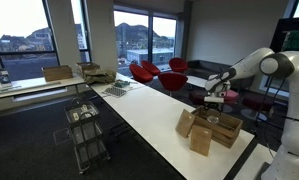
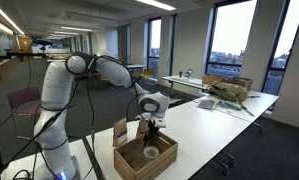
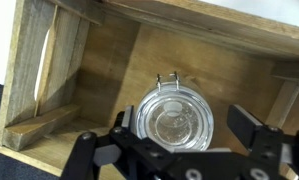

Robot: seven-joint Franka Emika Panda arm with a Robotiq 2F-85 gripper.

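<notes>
A clear glass jar with a wire clasp (image 3: 175, 118) sits on the floor of a wooden box (image 3: 119, 75). In the wrist view, my gripper is open, one dark finger on either side of the jar's outline, with the jar seen below between them. From the second exterior view, the jar (image 2: 151, 152) shows inside the box (image 2: 151, 171), and my gripper (image 2: 149, 132) hangs above it. The first exterior view has the gripper (image 1: 214, 98) over the box (image 1: 226, 132) too. Contact between fingers and jar does not show.
Brown cardboard flaps or panels (image 1: 200, 140) stand beside the box. The white table (image 1: 139, 115) has things lying on it at the far end, away from the box. A grey cart (image 1: 86, 135) stands on the floor apart from the table.
</notes>
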